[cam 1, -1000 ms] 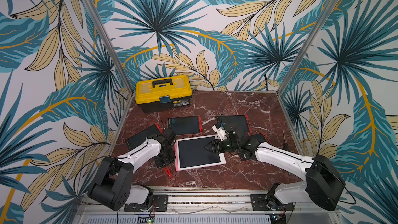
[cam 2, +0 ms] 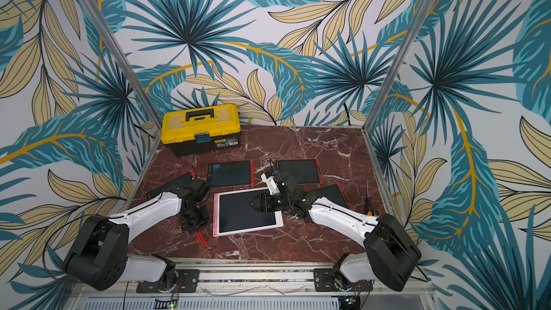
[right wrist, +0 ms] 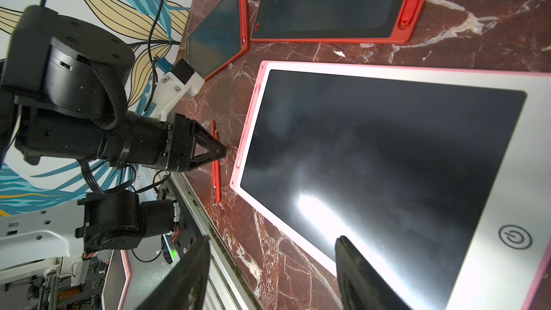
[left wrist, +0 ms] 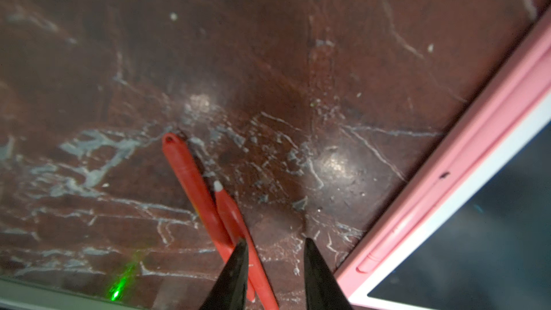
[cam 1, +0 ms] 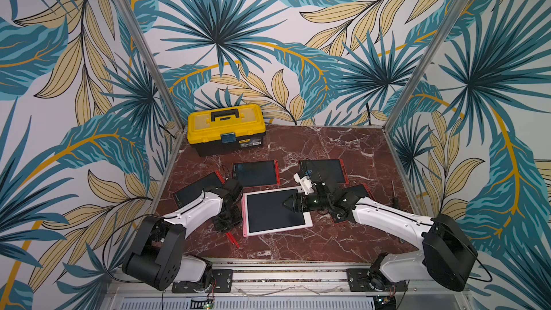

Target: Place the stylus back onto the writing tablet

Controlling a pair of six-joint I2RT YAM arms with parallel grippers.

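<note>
Two red styluses (left wrist: 195,186) lie side by side on the marble table, left of the white writing tablet (cam 1: 275,209), whose pink edge (left wrist: 436,178) faces them. My left gripper hangs open over them in the left wrist view, one finger at the styluses, nothing seen held. My right gripper is open above the white tablet's near part, nothing between its fingers.
Several red-framed dark tablets (cam 1: 255,173) surround the white one. A yellow toolbox (cam 1: 225,129) stands at the back left. A screwdriver (cam 2: 369,201) lies at the right edge. The back middle of the table is clear.
My left gripper has shifted very slightly near the red styluses. The right arm shows no visible movement.
</note>
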